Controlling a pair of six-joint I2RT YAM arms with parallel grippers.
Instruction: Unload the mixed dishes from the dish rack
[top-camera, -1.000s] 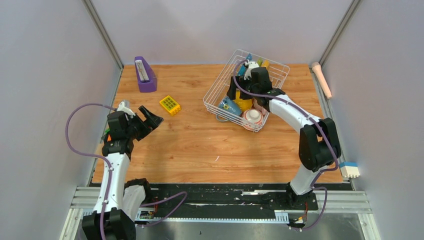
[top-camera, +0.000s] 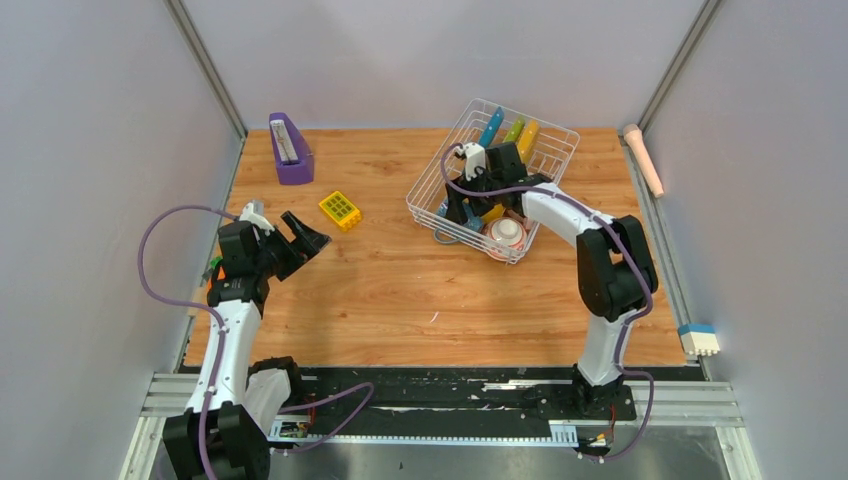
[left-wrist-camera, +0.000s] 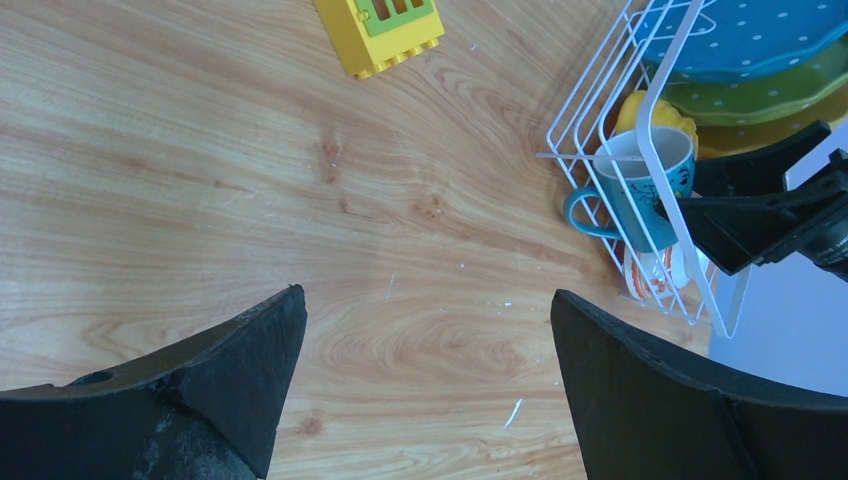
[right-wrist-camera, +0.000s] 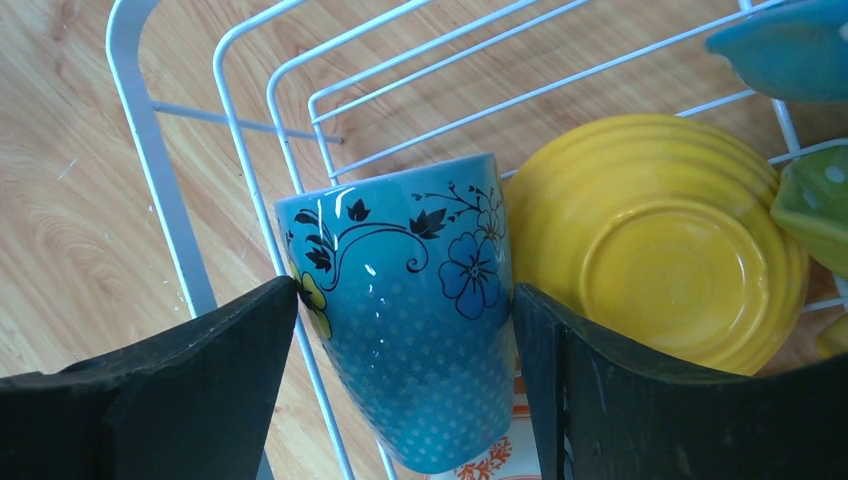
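A white wire dish rack (top-camera: 425, 190) stands at the back right. Inside it, a blue flowered mug (right-wrist-camera: 400, 330) leans with its handle (left-wrist-camera: 578, 215) poking out through the wires. My right gripper reaches down into the rack, one finger at each side of this mug; whether both pads press on it is unclear. Beside the mug sits a yellow cup or bowl (right-wrist-camera: 670, 260), and a white-and-red bowl (top-camera: 507, 233) lies at the front corner. Blue (top-camera: 491, 126), green (top-camera: 514, 131) and yellow (top-camera: 528, 140) plates stand at the back. My left gripper (top-camera: 311, 226) is open and empty at the left.
A yellow toy block (top-camera: 341, 210) and a purple metronome-like object (top-camera: 291, 150) are at the back left. Wooden table (top-camera: 400, 300) is clear in the middle and front. The rack's wire rim surrounds my right gripper.
In the top view, my right gripper has moved toward the front left of the rack and down to the blue mug, its fingers now around it. The left arm has barely shifted.
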